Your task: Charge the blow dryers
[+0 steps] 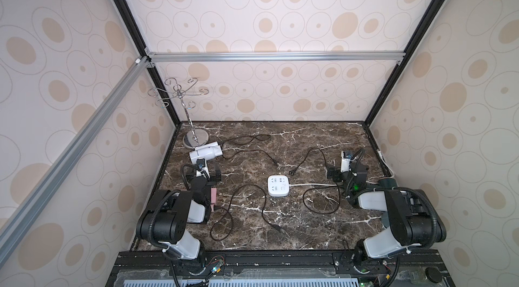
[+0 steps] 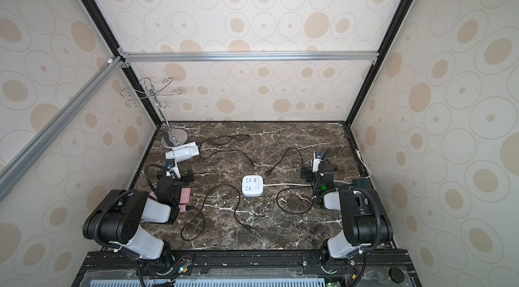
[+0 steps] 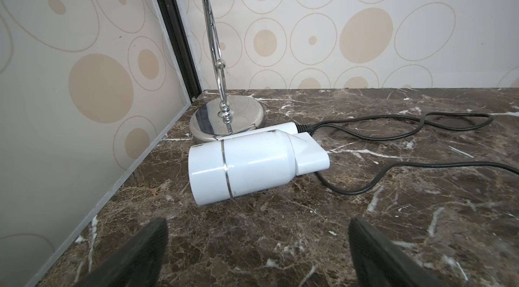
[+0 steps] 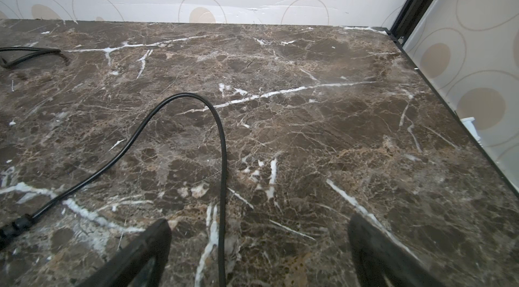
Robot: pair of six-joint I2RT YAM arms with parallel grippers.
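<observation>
A white blow dryer [image 1: 205, 150] [image 3: 246, 165] lies at the back left, beside the chrome stand's base. Its black cord runs rightward to a plug [image 1: 276, 162]. Another plug [image 1: 292, 171] rests nearer the white power strip [image 1: 278, 185] in the middle; a third plug [image 1: 278, 228] lies toward the front. A pink object [image 2: 185, 195], partly hidden, sits under the left arm. My left gripper [image 1: 209, 176] is open in front of the white dryer, empty. My right gripper [image 1: 334, 174] stands open over the marble at the right, a cord below it between the finger positions in the right wrist view.
The chrome stand [image 1: 195, 137] rises in the back left corner. A teal object [image 2: 361, 182] is mostly hidden behind the right arm. The back centre and back right are mostly bare marble [image 1: 329, 135]. Walls close in the sides and back, and loose cords cross the surface.
</observation>
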